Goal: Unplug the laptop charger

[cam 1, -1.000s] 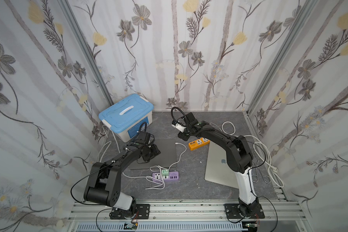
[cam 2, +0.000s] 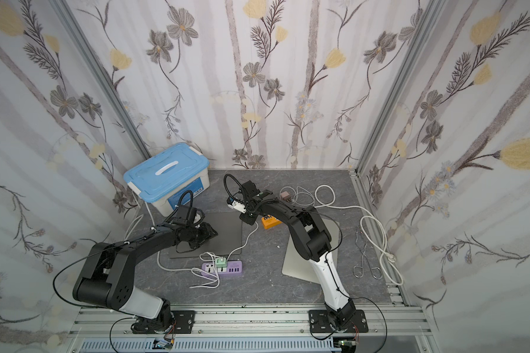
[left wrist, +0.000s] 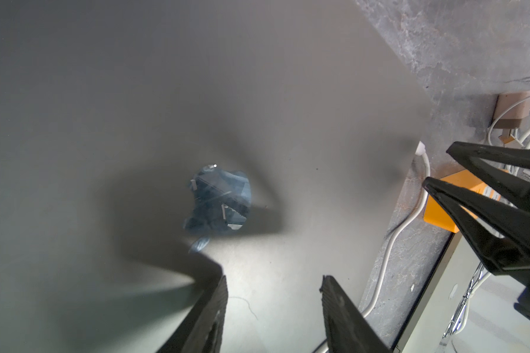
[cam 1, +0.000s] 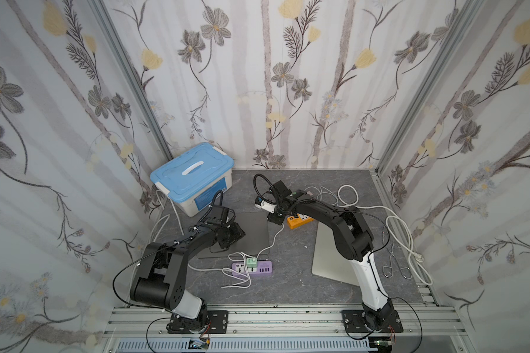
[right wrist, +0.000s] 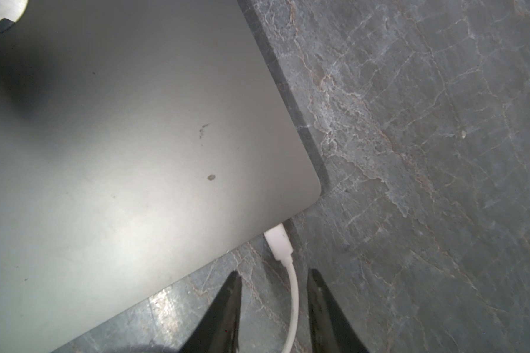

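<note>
A dark grey laptop (cam 1: 253, 232) lies closed left of centre, with a white charger plug (right wrist: 278, 241) in its edge and its cable (right wrist: 294, 288) running away. My right gripper is open over that cable just outside the plug, nothing gripped. In the left wrist view its black fingers reach in from the right, above the laptop's edge by the plug (left wrist: 420, 149). My left gripper hangs open over the laptop lid. A purple power strip (cam 1: 263, 268) with a green adapter (cam 1: 251, 260) sits in front of the laptop.
A lidded storage box (cam 1: 191, 170) stands back left. An orange power strip (cam 1: 299, 221) is right of centre, near a second, silver laptop (cam 1: 326, 261). Coiled white cables (cam 1: 406, 235) lie along the right side. Bare table shows between the two laptops.
My right gripper has moved left and down toward the dark laptop's plug edge. My left arm has shifted slightly.
</note>
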